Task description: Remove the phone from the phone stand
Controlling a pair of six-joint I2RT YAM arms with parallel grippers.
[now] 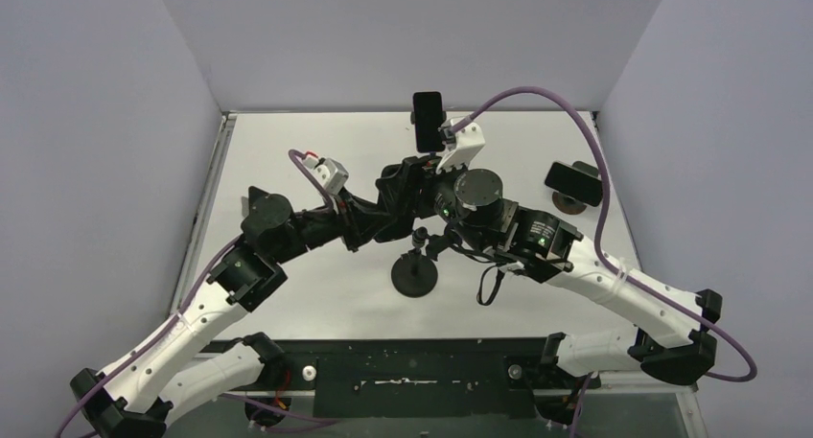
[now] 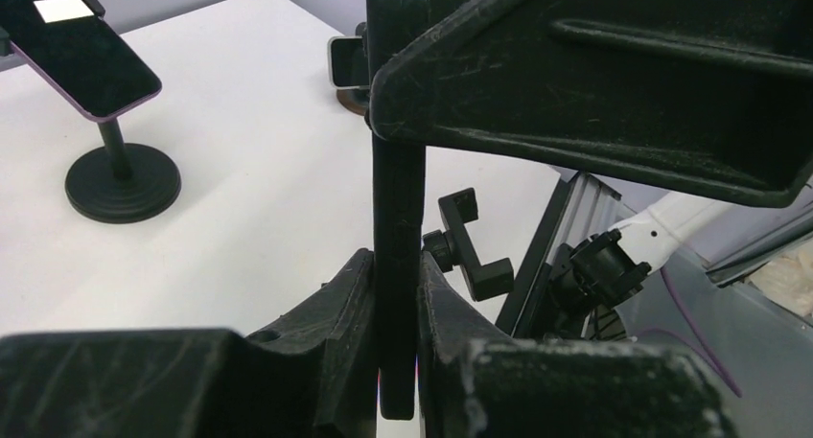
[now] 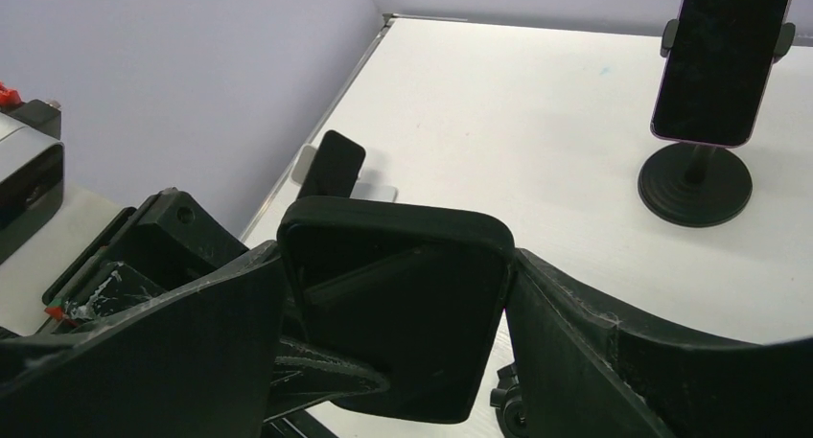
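A black phone (image 3: pixel 412 313) hangs in the air between both arms, clear of the table. My right gripper is shut on it, a finger pressed to each side edge. Seen edge-on in the left wrist view, the phone's lower end (image 2: pixel 398 361) sits between the fingers of my left gripper, which is shut on it from both faces. Below the two grippers, the phone stand (image 1: pixel 414 277) stands on its round black base. Its clamp (image 2: pixel 470 251) is empty, beside the phone's edge in the left wrist view. In the top view the arms hide most of the phone.
A second phone (image 1: pixel 429 122) rides upright on a stand at the table's back. Another phone (image 1: pixel 575 182) lies sideways on a stand at the right. At the left edge leans one more dark phone (image 3: pixel 333 166). The table's front left is clear.
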